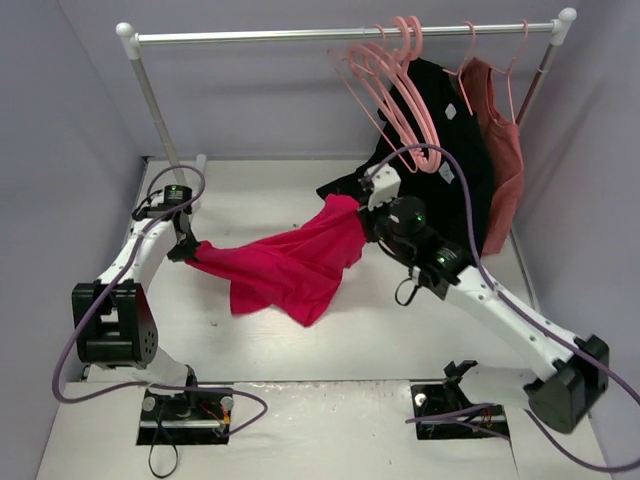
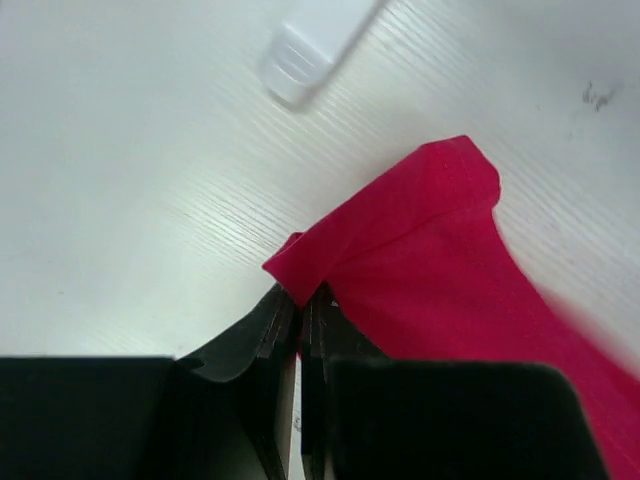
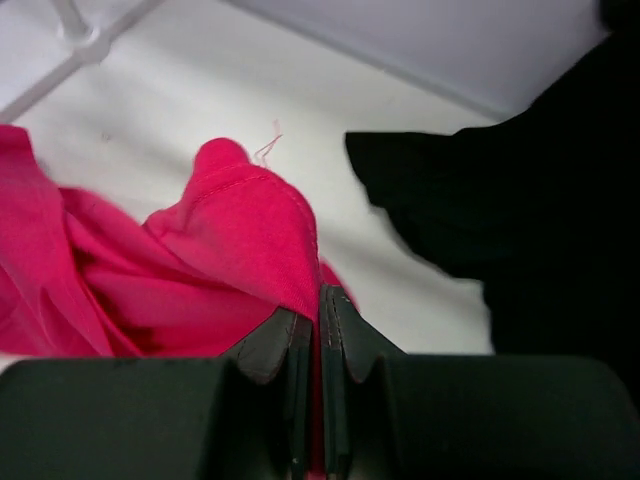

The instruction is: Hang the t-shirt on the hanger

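Note:
A bright red t shirt (image 1: 280, 270) stretches between my two grippers, lifted at both ends, with its middle low over the white surface. At left, my left gripper (image 1: 185, 250) is shut on one end; in the left wrist view the cloth (image 2: 420, 270) rises from between its fingertips. My right gripper (image 1: 365, 220), higher and further back, is shut on the other end; in the right wrist view the shirt (image 3: 230, 230) folds over its fingers. Pink hangers (image 1: 425, 130) hang from the metal rail (image 1: 250, 36) at the back right.
A black garment (image 1: 460, 200) and a salmon garment (image 1: 505, 190) fill the back right, beside the hangers. The rack's left post (image 1: 155, 115) stands behind my left arm. Bare floor (image 1: 230, 195) shows at the back left and in front of the shirt.

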